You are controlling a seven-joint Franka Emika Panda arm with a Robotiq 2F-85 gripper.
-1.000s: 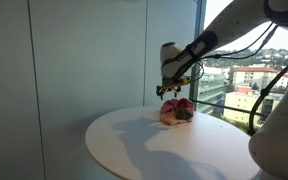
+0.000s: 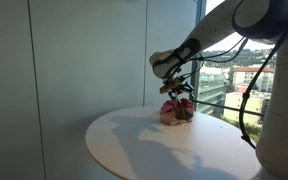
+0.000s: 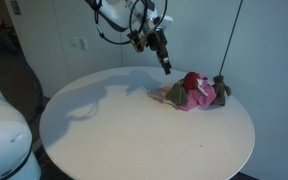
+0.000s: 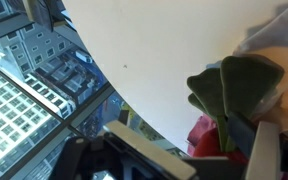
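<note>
A heap of soft items lies on the round white table, with a pink cloth (image 2: pixel 170 116) and a red piece (image 3: pixel 192 80) in it. In the wrist view a dark green, plush-like piece (image 4: pixel 246 82) is near the fingers, and a red patch (image 4: pixel 208 144) shows below it. My gripper is open, its fingers apart over the heap. From outside, the gripper (image 3: pixel 166 69) hangs above the heap's edge, tilted. Whether a finger touches the green piece cannot be told.
A small brown plush figure (image 3: pixel 221 90) sits at the heap's far end. Most of the white tabletop (image 3: pixel 134 130) is bare. Beyond the table edge stands a large window (image 2: pixel 219 85).
My gripper has tilted over and shifted slightly to the right in exterior view 1, still above the heap. The arm behind it has swung left. The heap looks unmoved.
</note>
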